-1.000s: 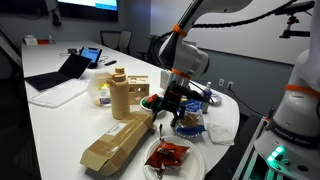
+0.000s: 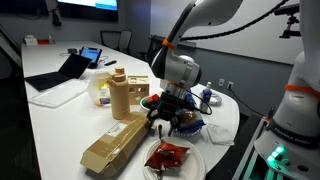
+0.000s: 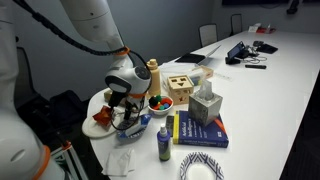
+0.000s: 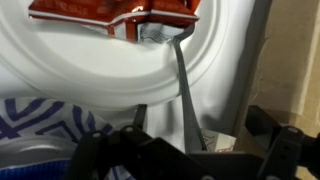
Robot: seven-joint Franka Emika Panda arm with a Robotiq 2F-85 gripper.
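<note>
My gripper stands open, low over the near side of the table at the edge of a white plate. In the wrist view a thin dark-handled utensil runs between the spread fingers, its upper end resting on the plate rim. Its lower end is partly hidden by the gripper, and I cannot tell what kind of utensil it is. A crumpled red packet lies on the plate.
An open cardboard box lies close beside the gripper. Opposite it is a blue-patterned bowl. A brown bottle, tissue box and blue bottle stand around. The table's far side has free room.
The arm has come down, bringing the gripper lower and slightly nearer the plate's edge and the utensil. The plate, packet and box appear unmoved.
</note>
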